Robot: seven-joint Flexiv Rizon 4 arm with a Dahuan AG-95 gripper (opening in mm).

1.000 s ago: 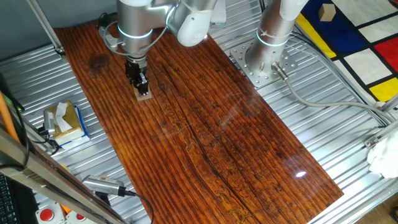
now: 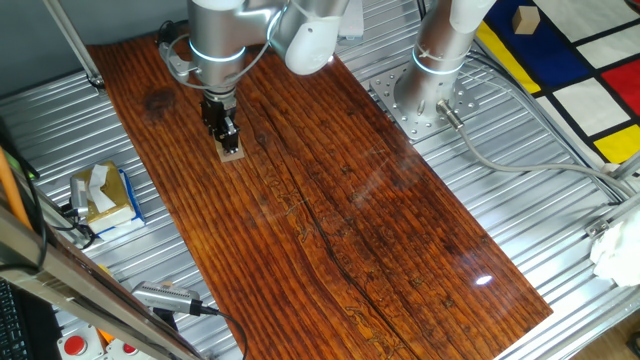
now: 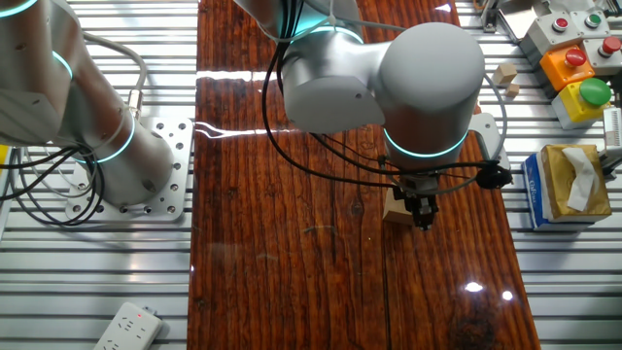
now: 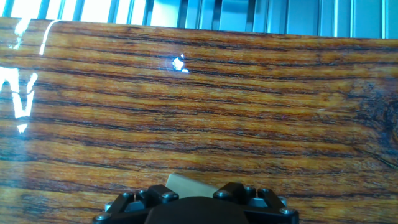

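A pale wooden block (image 2: pixel 232 156) rests on the brown wooden board, partly covered by my black gripper (image 2: pixel 227 137) in exterior view 1. From the opposite side, exterior view 2 shows the block (image 3: pixel 397 210) close against the gripper (image 3: pixel 422 213), which points down. Along the bottom of the wrist view, one edge of the block (image 4: pixel 188 186) shows between the two dark finger linkages of the gripper. The gripper's own body hides the fingertips there, so whether they touch or clamp the block cannot be made out.
The wooden board (image 2: pixel 330 230) is otherwise bare. My own arm's base (image 2: pixel 425 100) stands beside its far edge. Off the board lie a tissue box (image 2: pixel 108 200), a grey cabled device (image 2: pixel 167 297) and, on a coloured cloth, another small block (image 2: pixel 525 20).
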